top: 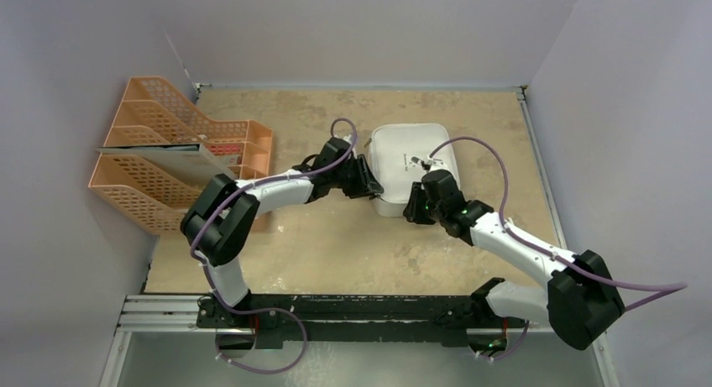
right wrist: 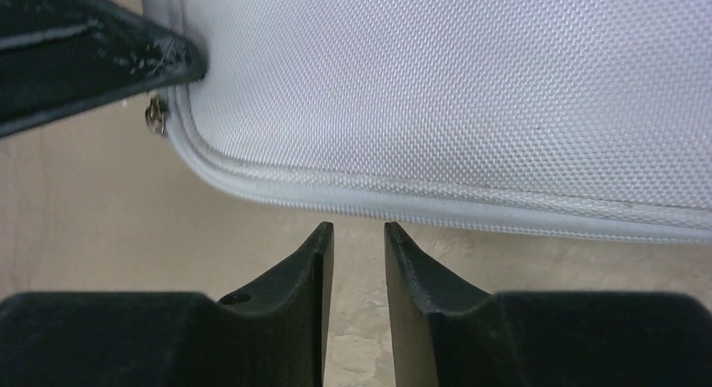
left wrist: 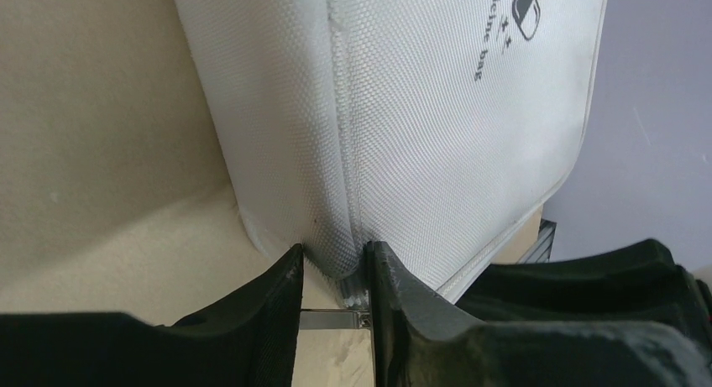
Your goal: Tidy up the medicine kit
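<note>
The white medicine bag (top: 407, 148) lies on the table with its printed lid up; one front corner shows close in the left wrist view. My left gripper is at that corner, fingers partly apart. The bag's corner (left wrist: 340, 261) and a small metal piece (left wrist: 332, 319), which looks like the zip pull, lie between its fingers; whether they are pinched firmly I cannot tell. My right gripper stands open just off the bag's front edge (right wrist: 437, 198), with only table showing between its fingertips.
An orange compartment rack (top: 138, 173) stands on the left, with a flat pale item (top: 172, 158) across it and some red boxes (top: 227, 150) inside. Walls enclose the back and sides. Bare table (top: 336, 257) lies in front of the bag.
</note>
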